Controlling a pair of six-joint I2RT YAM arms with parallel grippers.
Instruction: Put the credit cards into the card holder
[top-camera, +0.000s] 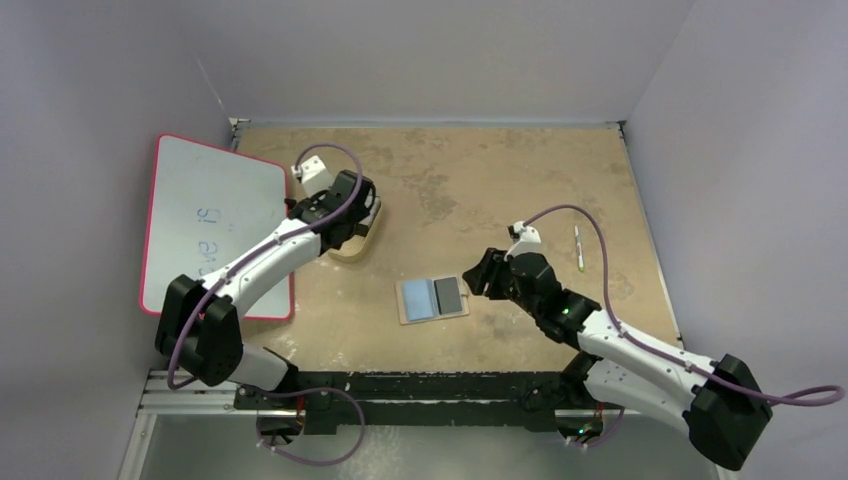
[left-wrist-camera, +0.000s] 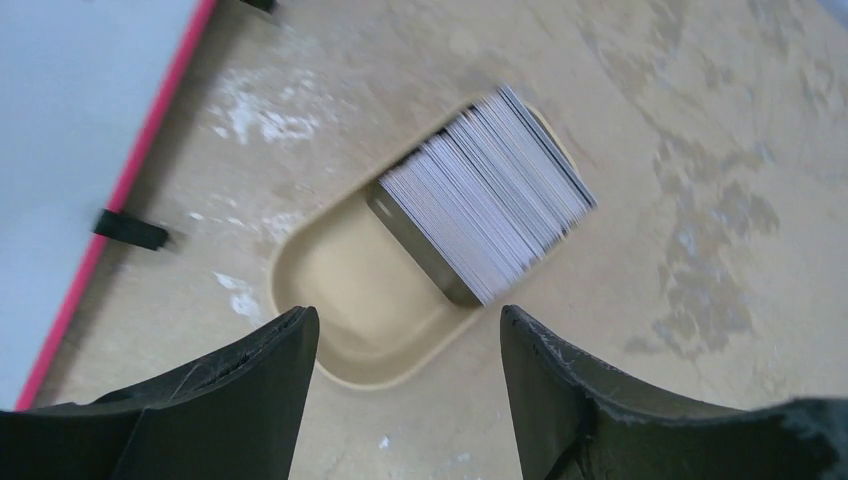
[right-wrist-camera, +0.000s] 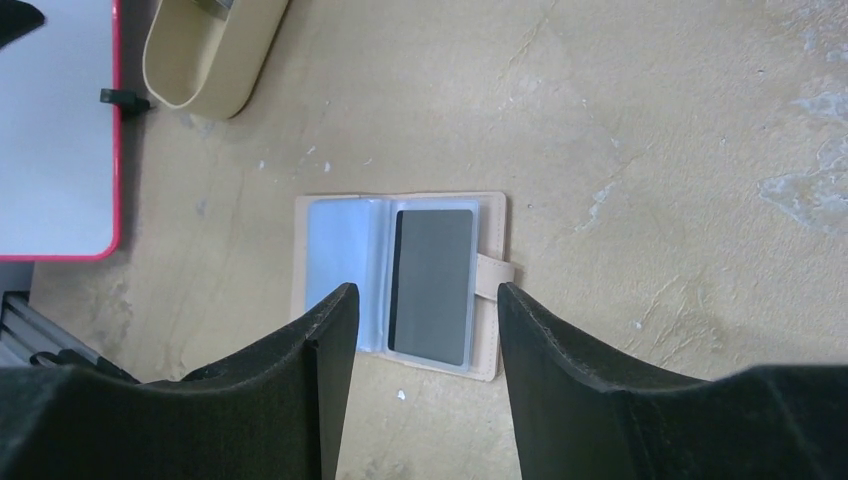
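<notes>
The card holder (right-wrist-camera: 490, 350) lies unfolded on the table, with a pale blue panel (right-wrist-camera: 334, 250) on its left half and a dark grey card-like panel (right-wrist-camera: 433, 285) behind clear plastic on its right. Whether that grey panel is a card, I cannot tell. A row of cards (left-wrist-camera: 485, 190) stands on edge in a beige oval tray (left-wrist-camera: 330, 270). Above this tray hangs my left gripper, its fingers wide apart and empty. My right gripper is open too, raised near the holder's right side with nothing between its fingers.
A whiteboard (top-camera: 215, 220) with a red rim takes up the left side, close to the tray. On the right lies a pen (top-camera: 579, 248). The middle and back of the table are clear.
</notes>
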